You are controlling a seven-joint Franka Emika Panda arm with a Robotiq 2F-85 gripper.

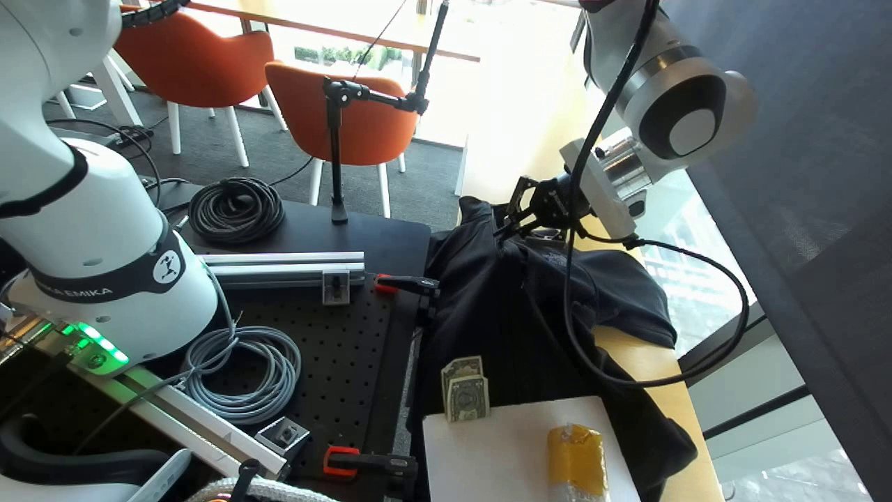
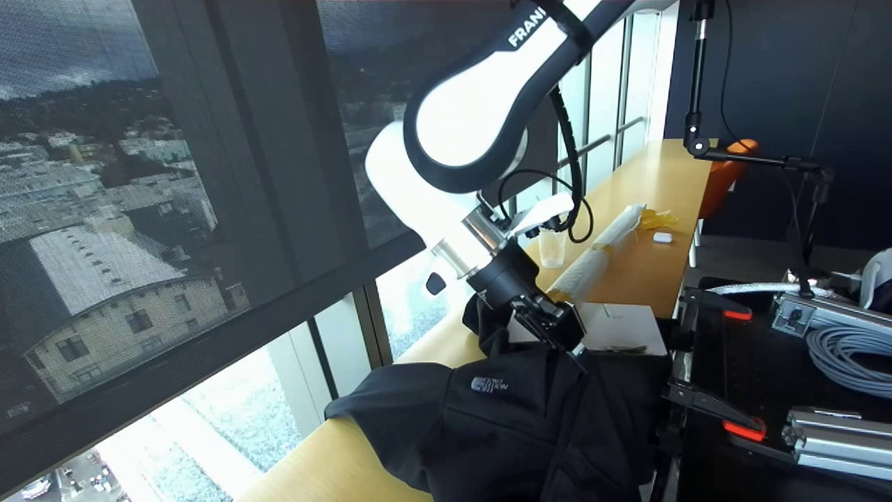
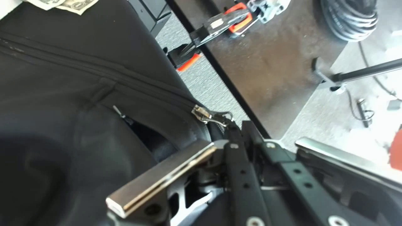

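Note:
A black jacket (image 2: 502, 410) with a white chest logo (image 2: 489, 385) lies draped over the wooden ledge. In the wrist view, its metal zipper slider (image 3: 203, 113) sits at the end of the long front zipper. From the slider, the pull tab runs to the tips of my gripper, which is shut on it. A smaller pocket zipper pull (image 3: 119, 111) lies beside a gaping pocket slit. Exterior view 1 shows my gripper (image 1: 503, 233) at the jacket's far end, where the cloth peaks up; the pull is too small to make out there.
Banknotes (image 1: 466, 394) lie on the jacket by a white board (image 1: 502, 452), which bears a yellow-wrapped package (image 1: 577, 460). Clamps (image 1: 407, 285) grip the black table's edge across a narrow gap. A cable loop hangs from my arm; the window blind (image 1: 803, 167) stands close by.

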